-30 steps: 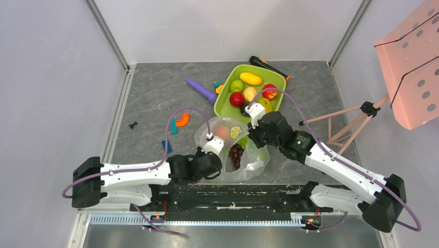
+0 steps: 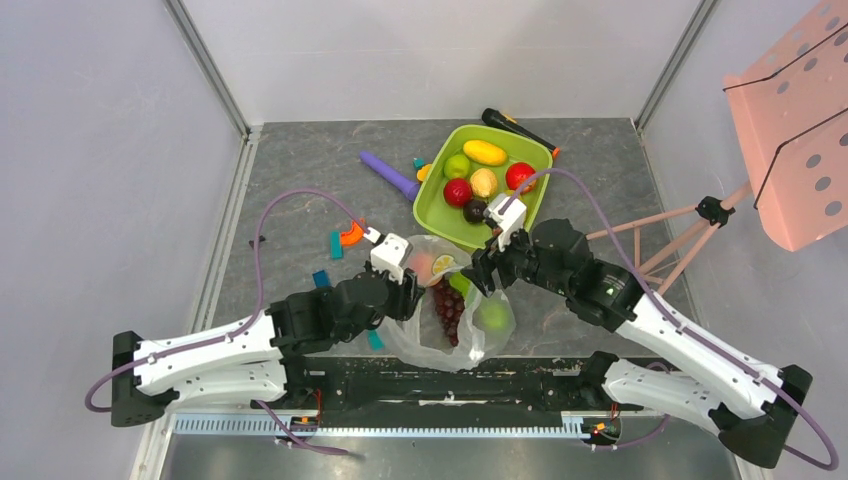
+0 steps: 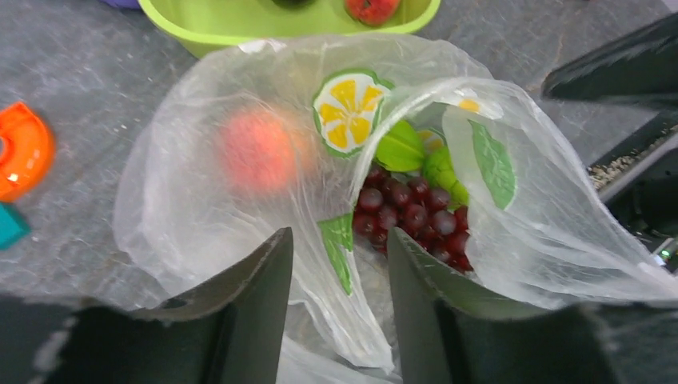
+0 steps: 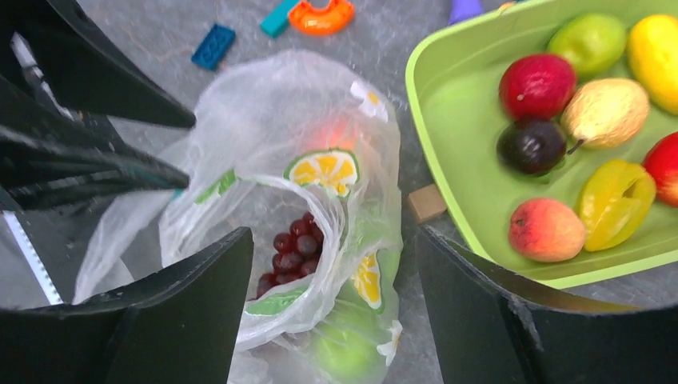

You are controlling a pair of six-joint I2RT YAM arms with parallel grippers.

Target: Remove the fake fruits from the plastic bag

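A clear plastic bag with printed lemon slices lies on the grey table in front of the green basket, its mouth agape. Through that mouth show dark red grapes and something green. A blurred reddish fruit and a pale green round fruit show through the film. My left gripper is part open over the bag's left side, a fold of film showing below and between its fingers, not visibly gripped. My right gripper stands open above the bag's right side, nothing held.
Behind the bag stands the green basket with several fruits in it. Blue and teal blocks, an orange arc and a purple stick lie about. Open table is at far left.
My left gripper has moved up and left from the bag's front to its left side. The right gripper has shifted slightly. The bag's mouth is wider and more of the grapes show.
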